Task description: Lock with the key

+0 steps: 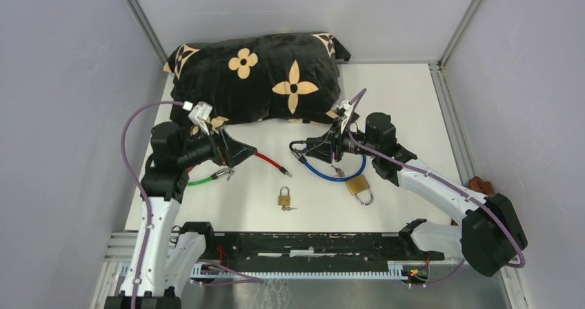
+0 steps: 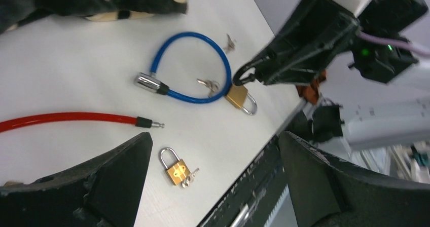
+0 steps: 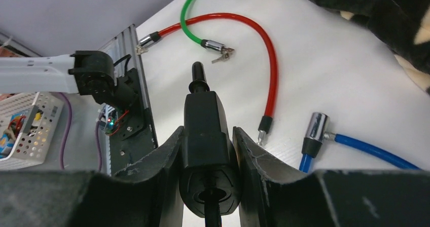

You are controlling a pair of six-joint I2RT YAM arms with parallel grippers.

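Note:
In the right wrist view, my right gripper is shut on a black lock (image 3: 205, 113), whose narrow tip points away and whose near end has a round hole. A black loop (image 2: 245, 75) on it shows in the left wrist view. Held above the blue cable lock (image 1: 324, 177), it is clear of the table. My left gripper stands open and empty, over the left half of the table. A small brass padlock (image 2: 178, 172) has keys (image 2: 190, 177) at its base. Loose keys (image 2: 209, 85) lie inside the blue loop.
A red cable lock (image 3: 271, 70) crosses a green one (image 3: 188, 24) with keys at its end. The large brass padlock (image 1: 357, 185) lies at the right. A dark pillow (image 1: 255, 81) fills the back. Bare table lies around the small padlock.

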